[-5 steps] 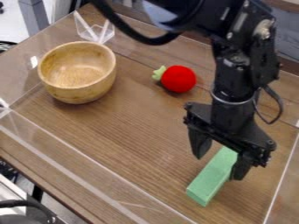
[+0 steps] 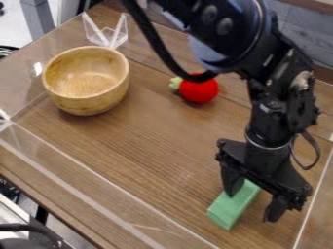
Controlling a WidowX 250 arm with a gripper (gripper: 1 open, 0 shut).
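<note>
My black gripper (image 2: 255, 185) is low over the table at the right, its two fingers apart around the upper end of a light green bar (image 2: 232, 208). The bar lies on the wooden table, angled from lower left to upper right. Whether the fingers touch it is hard to tell.
A wooden bowl (image 2: 84, 80) sits at the upper left. A red tomato-like object (image 2: 200, 89) with a green top lies at the upper middle, behind the arm. The table's middle and lower left (image 2: 117, 170) are clear. A wall runs along the back right.
Since about a second ago the gripper has shifted slightly down, and less of the green bar shows.
</note>
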